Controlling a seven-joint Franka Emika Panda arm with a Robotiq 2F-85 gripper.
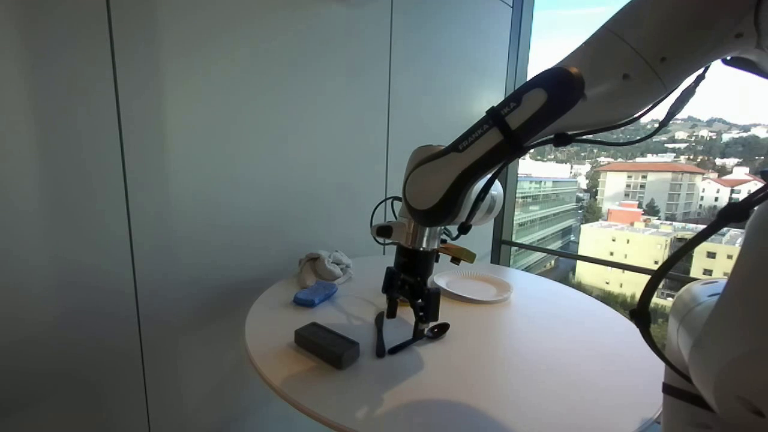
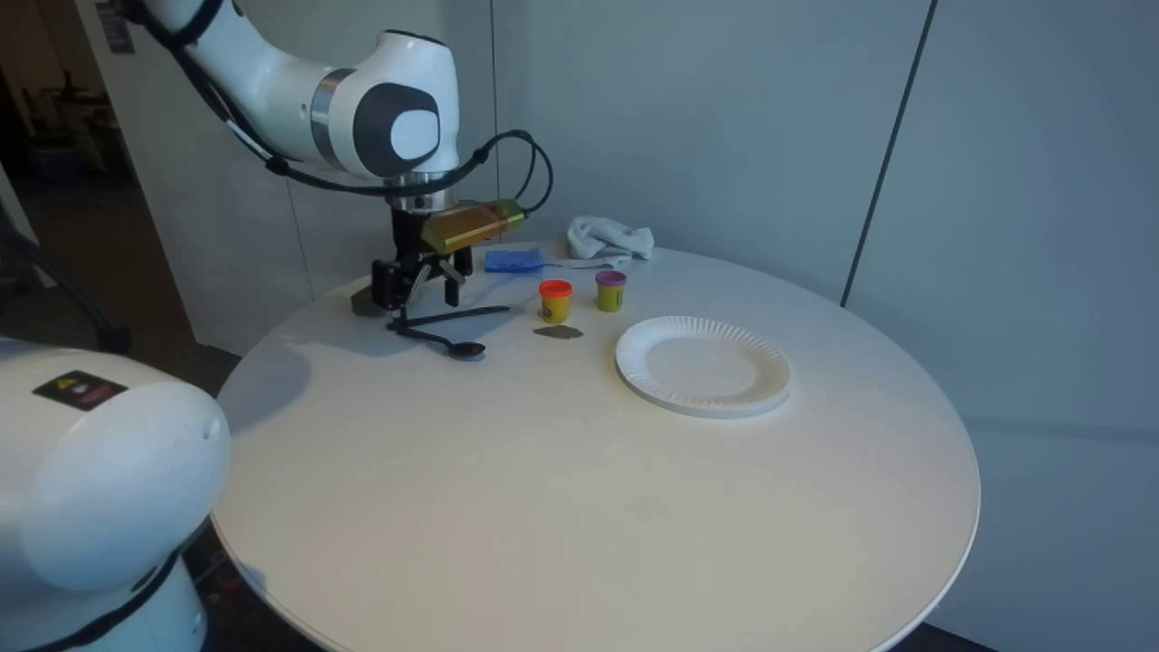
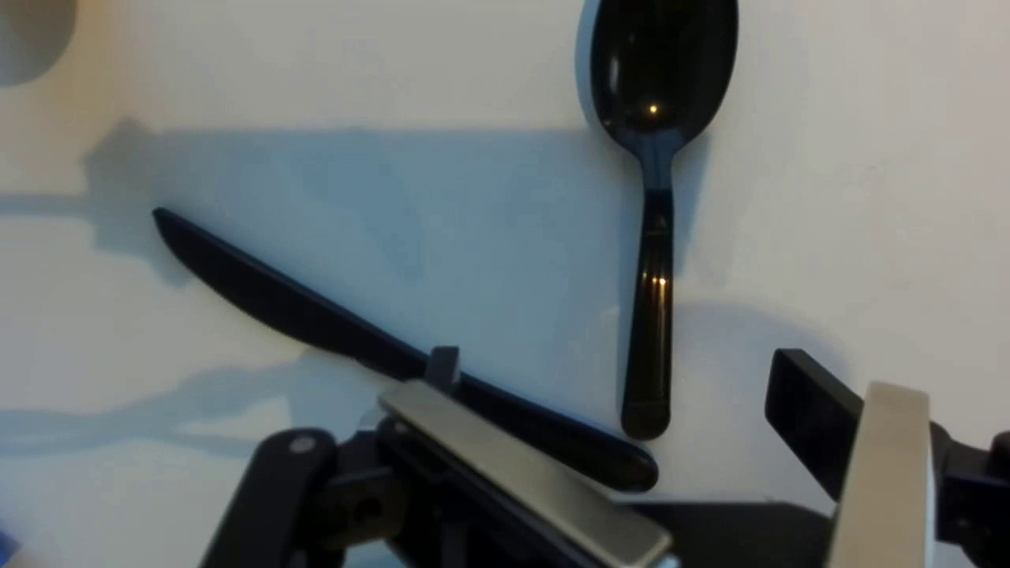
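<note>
My gripper is open above the table, its two fingers well apart and holding nothing. Below and between them in the wrist view, the handle end of a black spoon points back toward the gripper, its bowl at the top. A black knife lies slantwise there, its handle running beneath the left finger. From exterior view 1, the fingers hang over the spoon, with the knife a little to the left. The exact height of the fingertips above the table is hard to tell.
A dark block, a blue sponge and a crumpled cloth lie around the utensils. Two small tubs, one orange-lidded and one purple-lidded, stand near a white paper plate. The table's front is clear.
</note>
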